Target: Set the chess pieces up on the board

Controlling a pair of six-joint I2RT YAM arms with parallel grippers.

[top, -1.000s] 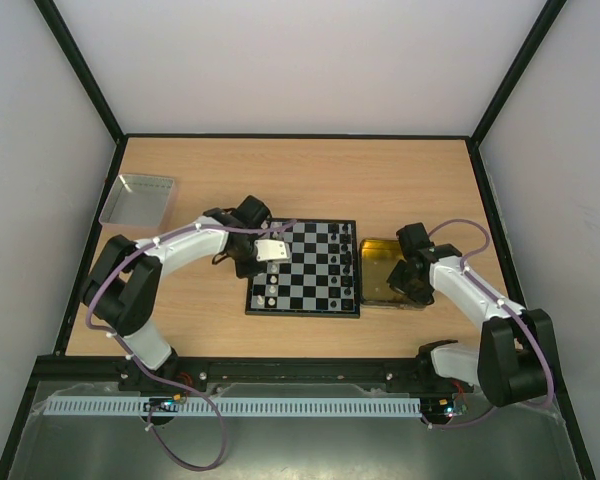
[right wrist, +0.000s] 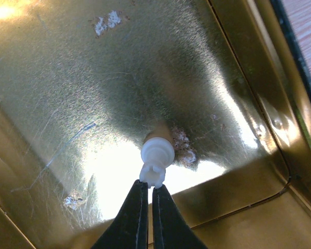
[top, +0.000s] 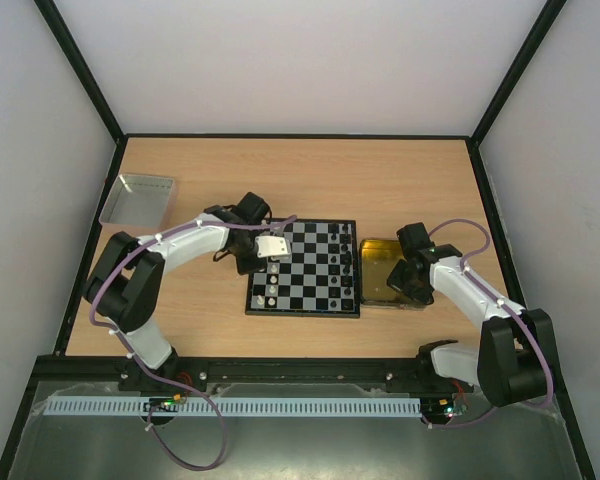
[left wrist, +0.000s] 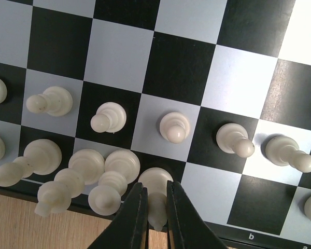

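In the right wrist view, a white rook (right wrist: 158, 151) stands on the floor of the gold tray (top: 380, 262). My right gripper is shut at the rook's crenellated top, with nothing between its fingers; the rook lies outside them. My left gripper is shut on a slim white piece with a rounded tip (left wrist: 156, 180), over a dark square in the board's edge row. Beside it in that row are other tall white pieces (left wrist: 122, 166). White pawns (left wrist: 174, 127) line the row ahead. Whether the held piece's base touches the chessboard (top: 310, 262) is unclear.
Black pieces (top: 345, 247) occupy the board's right side, and its middle squares are empty. The gold tray's wall (right wrist: 238, 194) rises close to the right gripper. An empty-looking silver tray stands at the back left.
My right gripper closed at the very top of the white rook in the gold tray and didn't catch it. The left gripper has shifted along the edge row with its piece, onto the dark square.
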